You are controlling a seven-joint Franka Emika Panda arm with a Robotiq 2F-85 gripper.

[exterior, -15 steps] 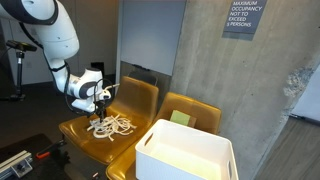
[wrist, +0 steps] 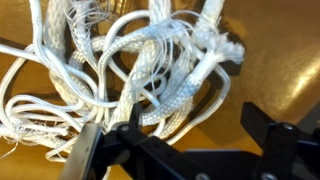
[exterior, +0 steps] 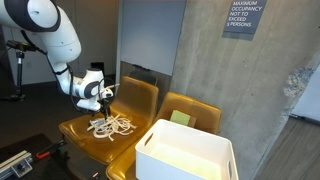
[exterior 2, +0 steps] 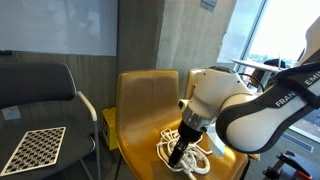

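Note:
A tangled heap of white rope [exterior: 112,126] lies on the tan seat of a chair in exterior view 1. Exterior view 2 shows the same rope [exterior 2: 200,160] partly hidden behind the white arm. My gripper [exterior: 103,97] hangs low over the heap, pointing down. In the wrist view, braided strands and frayed ends of the rope [wrist: 150,60] fill the upper left and middle. My gripper is open there, its dark fingers [wrist: 262,125] wide apart. Some strands run across the gap between them, not gripped. Whether the fingertips touch the rope cannot be told.
A large white bin [exterior: 185,150] stands right of the rope on the seats. Behind it a greenish box [exterior: 183,118] rests against a chair back. The tan backrest [exterior 2: 145,100] rises close behind the rope. A black chair [exterior 2: 45,115] stands farther left in exterior view 2.
The arm has shifted slightly to the right in exterior view 1, staying low over the rope. Rope and bin look unmoved.

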